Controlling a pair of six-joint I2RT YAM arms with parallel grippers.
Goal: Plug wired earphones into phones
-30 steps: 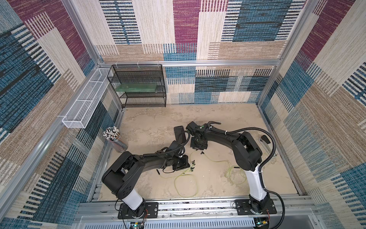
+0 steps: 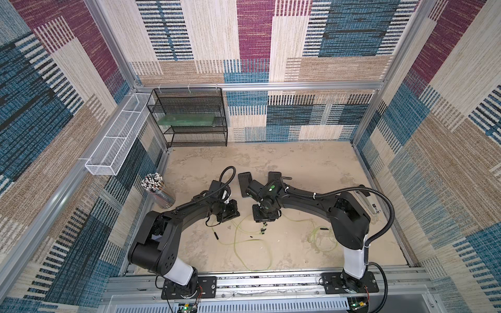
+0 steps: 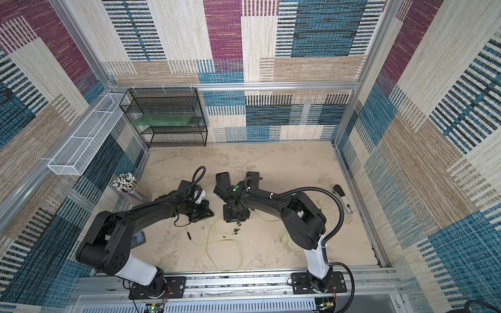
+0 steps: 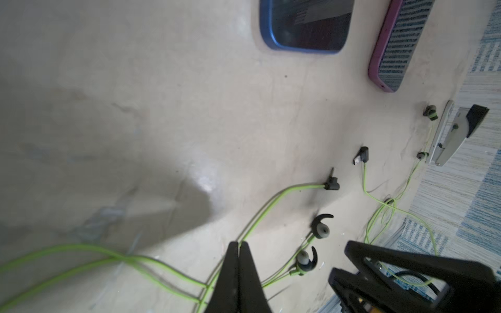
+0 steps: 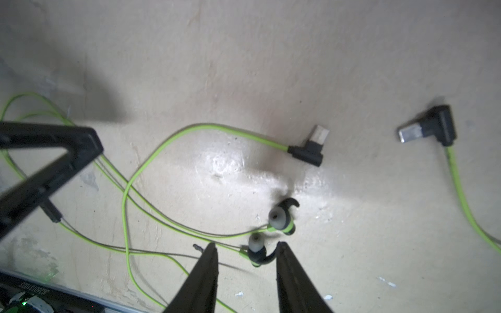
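Observation:
Two phones lie at the middle of the table: a blue-edged phone and a pink-edged phone. Two green-wired earphones are on the surface. One cable's black angled plug lies free below my right gripper, whose fingers stand apart with nothing gripped. Farther right lies the second plug, also free. Earbuds rest on the table beneath the right fingertips. My left gripper is shut, with nothing showing between its fingers, over the green cable of the first earphone.
A cup of sticks stands at the left and a black wire rack at the back left. A stapler lies at the right. Both arms are close together at mid-table; the back of the table is otherwise clear.
My left gripper has moved left, away from the plugs and earbuds. My right gripper has come toward the front and slightly left, uncovering the second phone. The front green cable has shifted.

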